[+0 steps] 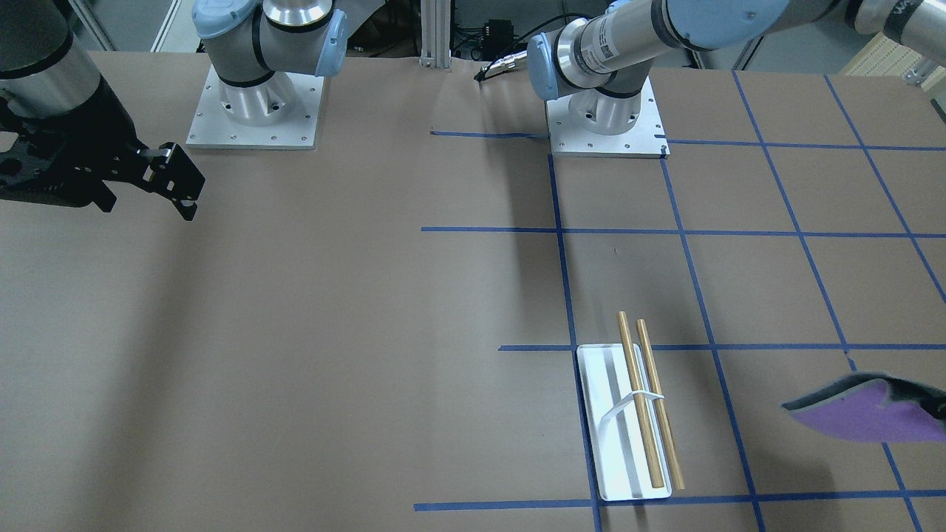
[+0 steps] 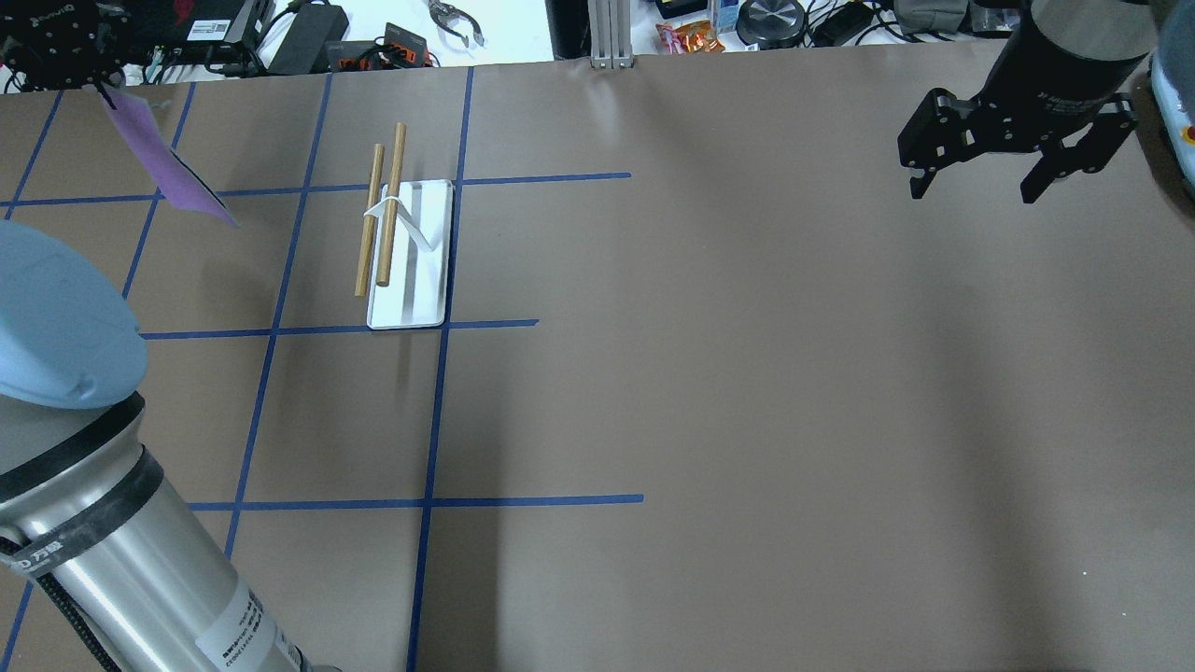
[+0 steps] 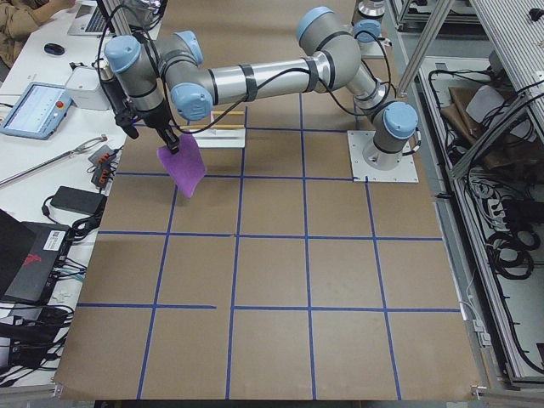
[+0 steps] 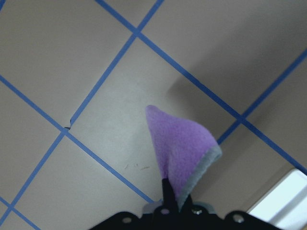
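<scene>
A purple cloth [image 1: 865,417] with a grey edge hangs in the air from my gripper, whose fingers are shut on one end of it; in the left view the cloth [image 3: 183,166] droops below the gripper. In the top view the cloth [image 2: 162,151] is left of a white tray [image 2: 420,291], which holds two wooden sticks [image 1: 645,425] on a white rest.
A second arm's black gripper [image 2: 1019,146] is parked at the opposite side, away from the tray. The taped grid around the cloth is clear, as is the wide middle of the table [image 2: 762,370].
</scene>
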